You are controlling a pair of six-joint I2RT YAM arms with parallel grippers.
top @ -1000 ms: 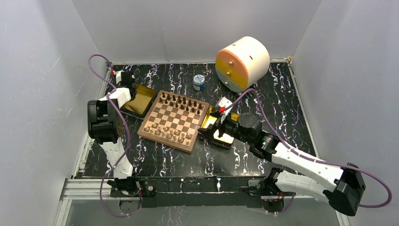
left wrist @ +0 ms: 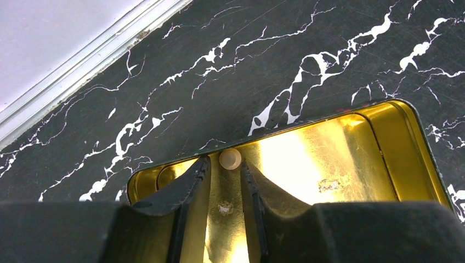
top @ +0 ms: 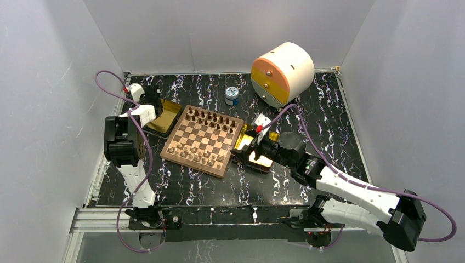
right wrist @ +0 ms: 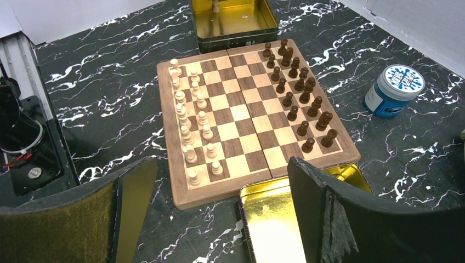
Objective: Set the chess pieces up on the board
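In the left wrist view, a light chess piece (left wrist: 230,159) stands at the far wall of the gold tray (left wrist: 351,153), with the fingertips of my part open left gripper on either side of it. The chessboard (top: 198,142) holds dark pieces in rows along one side and light pieces along the other, clearest in the right wrist view. My right gripper is open over the board's near edge and a second gold tray (right wrist: 271,224), nothing visible between its fingers.
A blue jar (top: 231,96) with a blue-and-white lid stands behind the board, and a white and yellow drum-shaped cabinet (top: 290,71) sits at the back right. Pale walls border the dark marbled table (top: 192,192). Bare tabletop lies in front of the board.
The left wrist has shifted slightly over the left tray compared with a second ago. The right arm, the board and its pieces look unchanged.
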